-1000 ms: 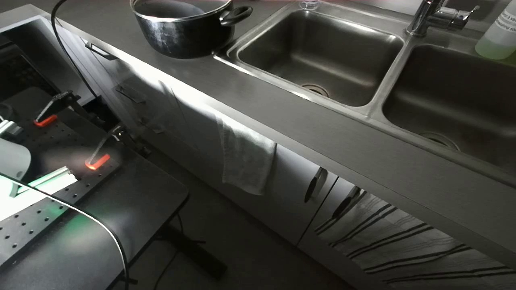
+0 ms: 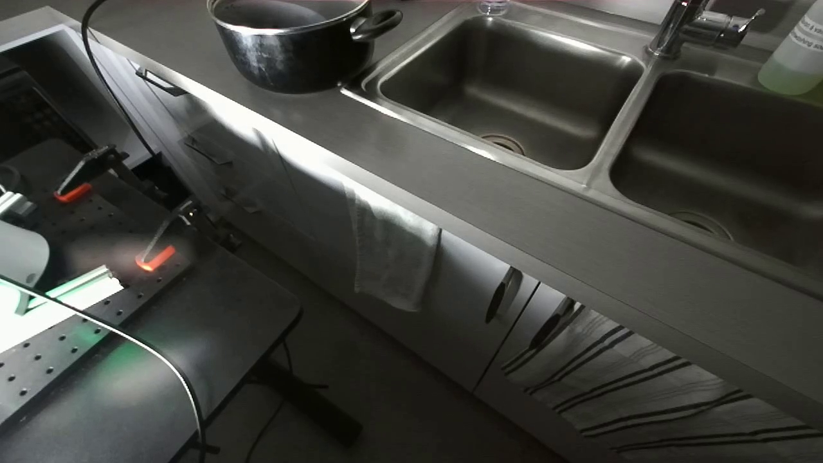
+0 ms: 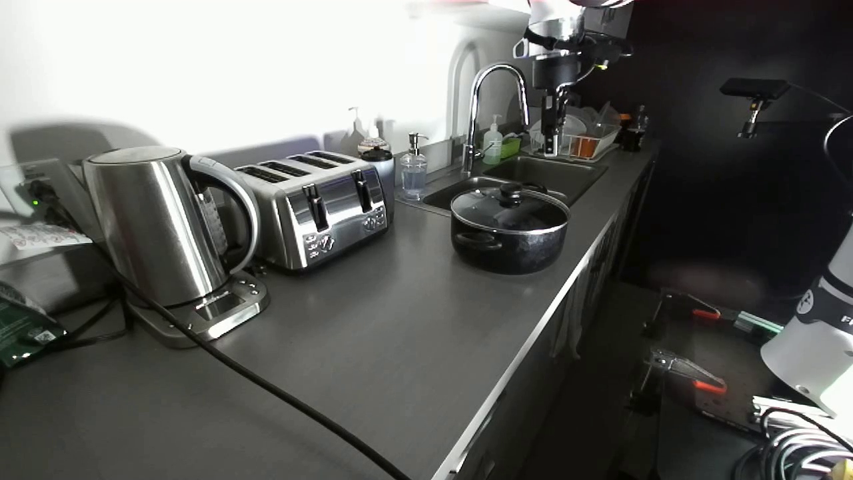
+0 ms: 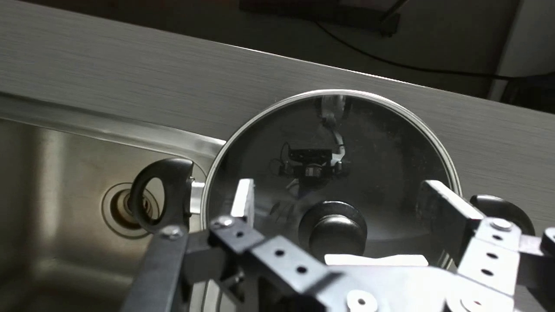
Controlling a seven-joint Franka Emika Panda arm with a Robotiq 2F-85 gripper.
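Note:
A black pot (image 3: 512,249) with a glass lid (image 3: 486,209) stands on the counter beside the sink. From above, in the wrist view, the lid (image 4: 385,140) fills the middle, and its round black knob (image 4: 338,236) lies between my spread fingers. My gripper is open, pointing down over the pot, and holds nothing. Exterior view 2 shows the gripper (image 3: 552,151) high up, well clear of the lid. Only the pot's lower body and one handle (image 2: 376,26) show clearly in exterior view 1, where the gripper is out of frame.
A steel double sink (image 2: 602,166) with a tall faucet (image 3: 473,112) adjoins the pot. Toaster (image 3: 316,204), kettle (image 3: 156,232) and soap dispenser (image 3: 413,172) line the wall. A dish rack (image 3: 588,144) stands beyond. The counter (image 3: 384,320) before the pot is mostly clear, apart from a black cable.

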